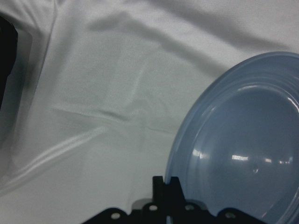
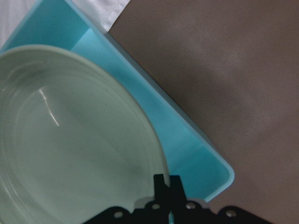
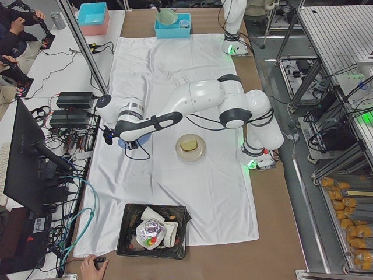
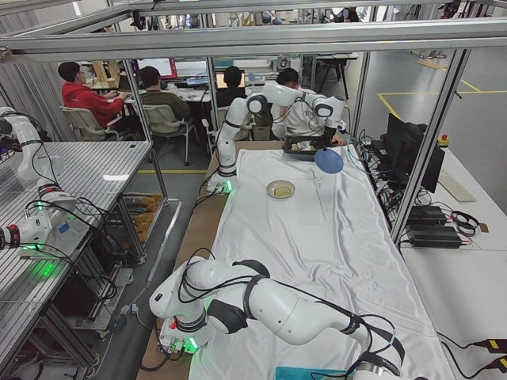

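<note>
A blue plate (image 1: 238,140) is gripped at its rim by my left gripper, which is shut on it; in the camera right view the blue plate (image 4: 329,161) is at the far end of the cloth. My right gripper is shut on the rim of a pale green plate (image 2: 74,135), over a light blue bin (image 2: 191,154) on the brown far end of the table, where the green plate (image 3: 166,16) also shows in the camera left view. A beige plate (image 3: 183,153) with a yellow item rests mid-cloth.
A black tray (image 3: 131,239) with a foil-wrapped item and white pieces lies at the near end. A white cup (image 3: 184,24) is in the bin. Much of the white cloth (image 3: 175,186) is bare. Monitors and cables line the left side.
</note>
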